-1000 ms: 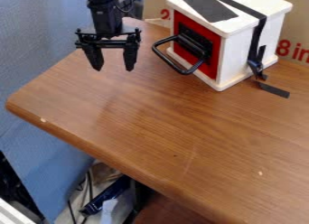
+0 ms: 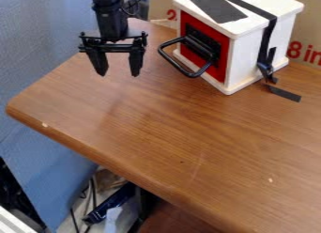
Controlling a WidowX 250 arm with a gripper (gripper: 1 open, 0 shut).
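Observation:
My black gripper (image 2: 118,66) hangs over the back left of the wooden table (image 2: 175,162), its two fingers apart with nothing between them. To its right stands a white box (image 2: 237,79) with a red front door (image 2: 207,63) and a black bar handle (image 2: 174,59). Black straps run over the top and down the side, one end lying on the table. The handle is a short way right of my fingers, apart from them.
A cardboard box (image 2: 306,39) stands behind the white box. A blue-grey partition (image 2: 38,124) runs along the table's left, with bags and cables below the edge. The near part of the tabletop is clear.

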